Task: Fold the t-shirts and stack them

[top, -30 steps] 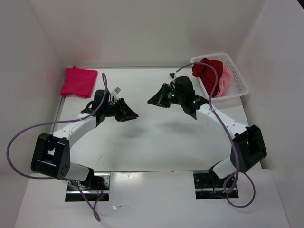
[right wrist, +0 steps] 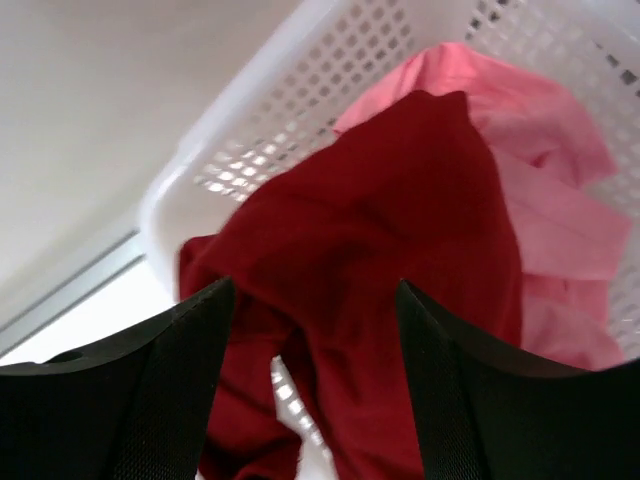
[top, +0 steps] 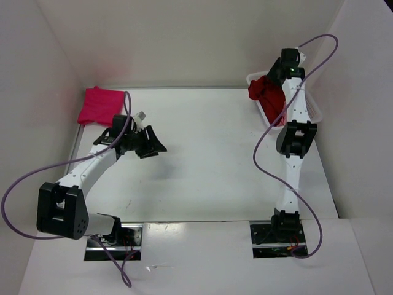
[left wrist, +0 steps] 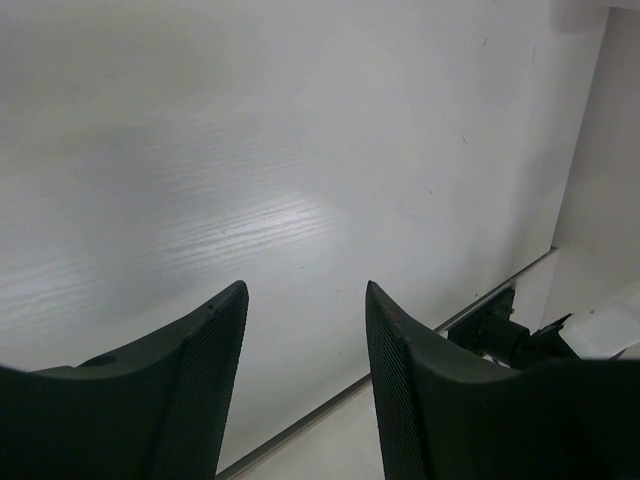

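A dark red shirt [top: 266,98] lies crumpled in the white basket [top: 314,109] at the back right, partly over its left rim. Beside it in the right wrist view lies a pink shirt [right wrist: 560,200]. My right gripper [top: 274,72] is over the basket's back part; its open fingers [right wrist: 190,350] stand above the dark red cloth [right wrist: 380,220], with nothing visibly gripped. A folded red shirt [top: 101,106] rests at the table's back left corner. In front of it and to its right, my left gripper [top: 152,147] hangs open over bare table, its fingers [left wrist: 215,340] well apart.
The middle of the white table [top: 209,166] is clear. Walls rise close behind the table and to the right of the basket. A purple cable [top: 270,165] trails along the right arm, another [top: 37,172] along the left.
My right gripper has swung from above the table's middle to over the basket. The left gripper has shifted slightly left. The shirts look unmoved.
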